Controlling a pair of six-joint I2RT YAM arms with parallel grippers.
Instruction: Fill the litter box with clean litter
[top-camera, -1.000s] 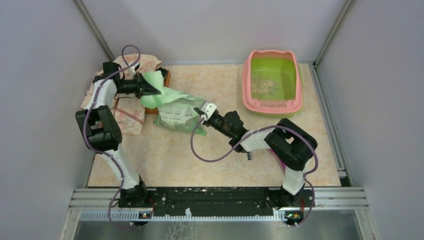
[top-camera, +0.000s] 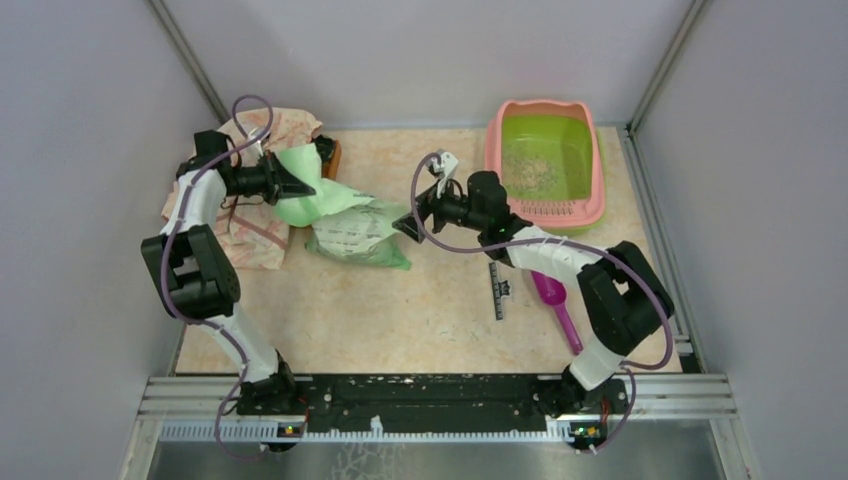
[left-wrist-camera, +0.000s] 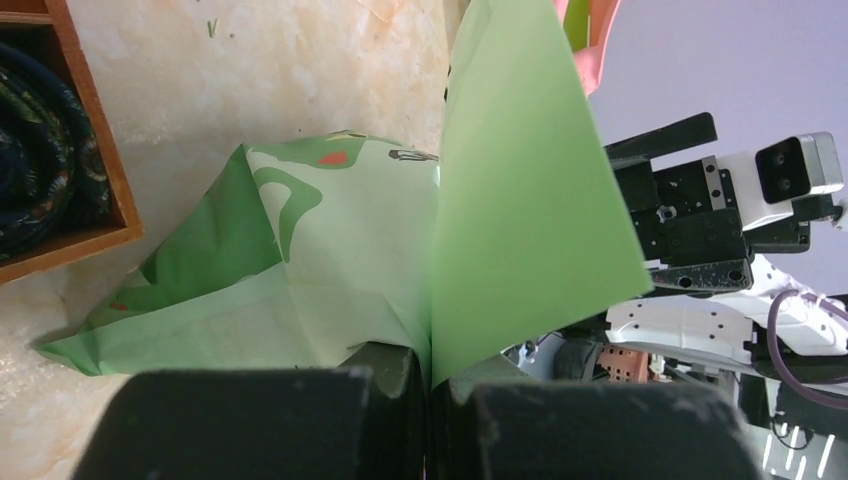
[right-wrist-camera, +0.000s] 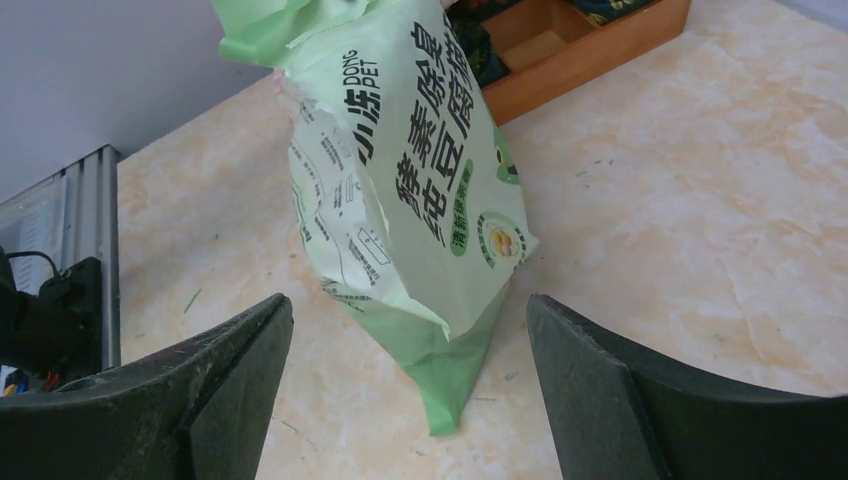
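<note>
A green and white litter bag (top-camera: 355, 235) with printed lettering lies on the table at centre-left, its upper end (left-wrist-camera: 530, 190) raised. My left gripper is shut on that upper end. My right gripper is open just beside the bag, nothing between its fingers, with the printed face of the bag (right-wrist-camera: 420, 160) in front of it. The litter box (top-camera: 545, 150), a pink rim over a green tray, stands at the back right with some scattered granules inside.
A magenta scoop (top-camera: 555, 310) and a dark strip (top-camera: 496, 290) lie at the front right. A wooden box (left-wrist-camera: 105, 175) and a pink-patterned cloth (top-camera: 250, 250) are at the left. The front middle of the table is clear.
My right arm has swung toward the back, raising its wrist beside the bag's right end. My left gripper has shifted slightly leftward with the bag's end.
</note>
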